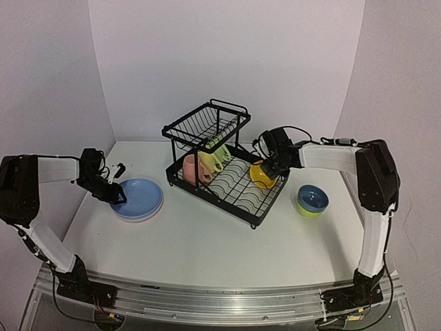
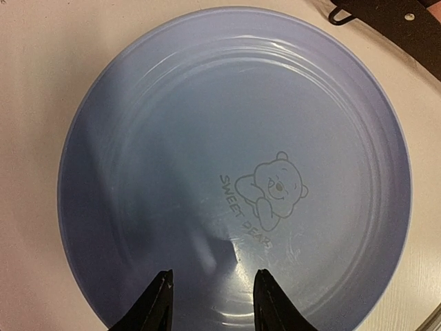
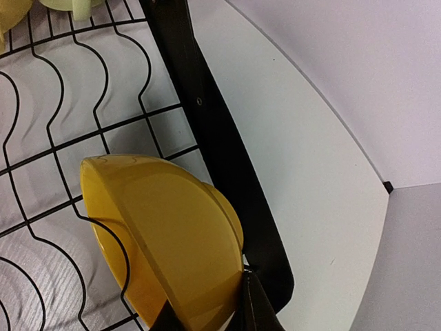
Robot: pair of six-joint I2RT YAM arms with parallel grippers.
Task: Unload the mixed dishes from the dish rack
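A yellow bowl (image 1: 262, 176) (image 3: 179, 241) sits tilted in the lower rack tier, at its right end. My right gripper (image 1: 272, 167) is at its rim, fingertips partly hidden by the bowl in the right wrist view. My left gripper (image 1: 118, 194) hangs open over the blue plate (image 1: 138, 189) (image 2: 172, 124), which lies on a pink plate on the table. Pink (image 1: 189, 170) and green mugs (image 1: 212, 160) stand in the rack (image 1: 227, 207).
The rack's upper tier (image 1: 180, 127) rises over the mugs. A blue bowl (image 1: 313, 200) is stacked in a green one at the right. The front of the table is clear.
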